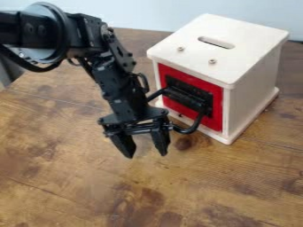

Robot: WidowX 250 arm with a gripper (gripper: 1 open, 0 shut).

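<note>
A pale wooden box (246,69) with a slot in its top stands at the upper right, its front a red panel (171,73) carrying a black latch mechanism (187,97). My black gripper (144,144) hangs fingertips down in front and left of the box, just above or near the tabletop. Its two fingers stand apart, open, with nothing visible between them. A black cable or bar curves beside the gripper toward the latch; whether it touches the gripper I cannot tell.
The wooden tabletop (142,195) is clear in front and to the left. A pale edge shows at the far left behind the arm.
</note>
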